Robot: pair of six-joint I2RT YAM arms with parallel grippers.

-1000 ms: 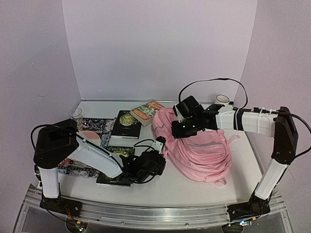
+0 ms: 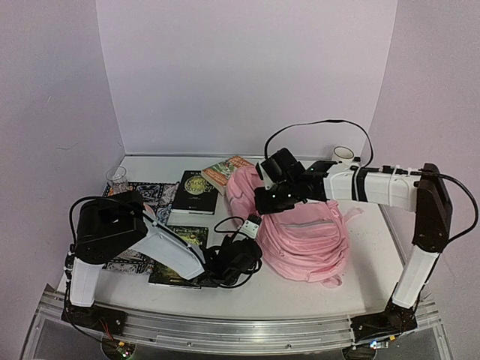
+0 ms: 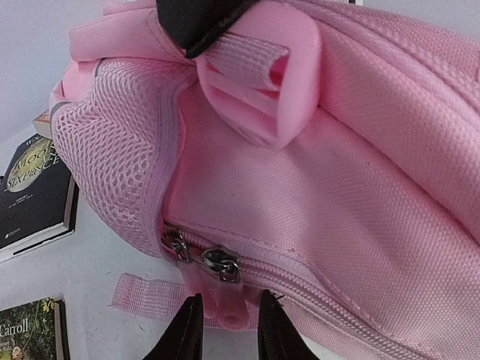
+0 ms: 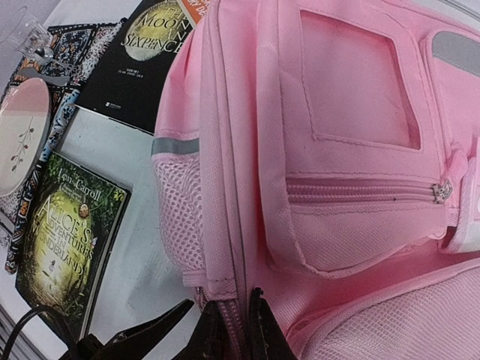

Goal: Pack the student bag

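Observation:
The pink bag [image 2: 304, 240] lies on the right half of the table. In the right wrist view my right gripper is shut on the folded edge of the bag, with pink cloth pinched between its fingers. My left gripper is open low at the bag's side, and a pink zipper pull tab [image 3: 233, 310] hangs between its fingertips with gaps showing. Metal zipper sliders [image 3: 220, 262] sit just above. The black book [image 2: 196, 193], the Alice book [image 4: 70, 244] and an orange book [image 2: 224, 171] lie left of and behind the bag.
A patterned cloth case [image 2: 154, 196] lies at the left, partly under my left arm. A clear glass [image 2: 117, 178] stands at the back left, a white mug [image 2: 343, 154] at the back right. Bare table shows in front of the bag.
My right gripper and the bag have shifted a little to the left. The left gripper has moved slightly right, closer to the bag's side, and its arm has swung right.

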